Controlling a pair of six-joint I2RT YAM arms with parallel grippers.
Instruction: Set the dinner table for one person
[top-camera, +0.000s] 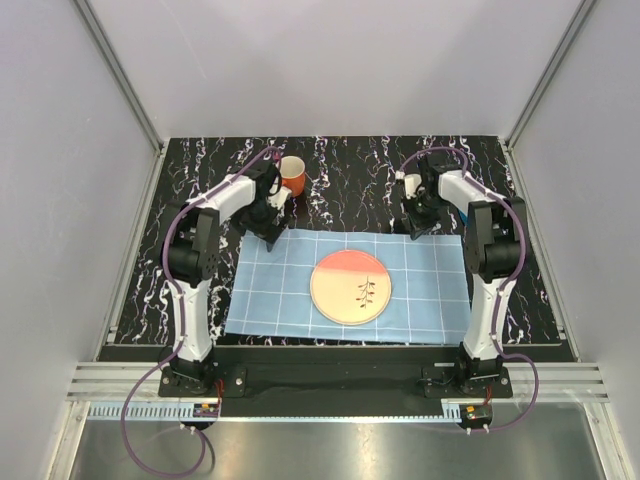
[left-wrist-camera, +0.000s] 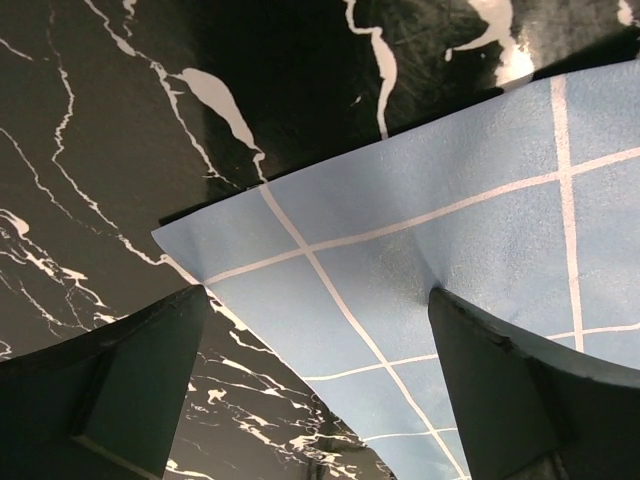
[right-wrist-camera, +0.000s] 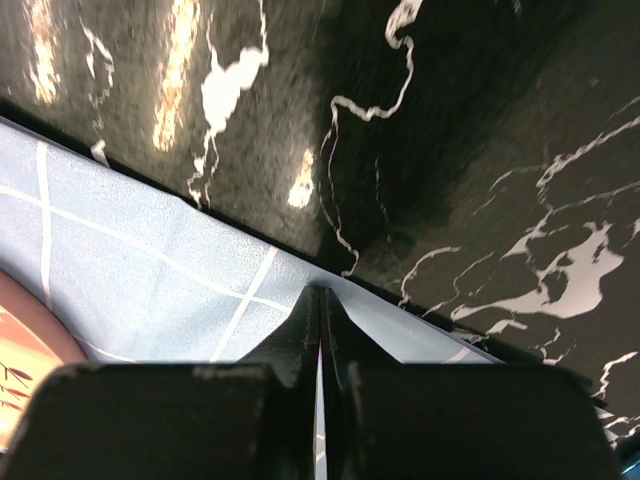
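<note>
The blue placemat (top-camera: 270, 290) with white grid lines lies on the table, and a round plate (top-camera: 350, 287) with a red band and a twig pattern rests at its middle. My left gripper stands open above the mat's far left corner, empty between its fingers. My right gripper is shut, its fingertips at the mat's far edge on the right; nothing clear shows between them. An orange cup (top-camera: 293, 178) stands behind the left gripper. By the right arm, a blue thing (top-camera: 463, 215) is mostly hidden.
The black marbled table (top-camera: 350, 190) is clear at the back between the arms. The cup stands close to the left arm.
</note>
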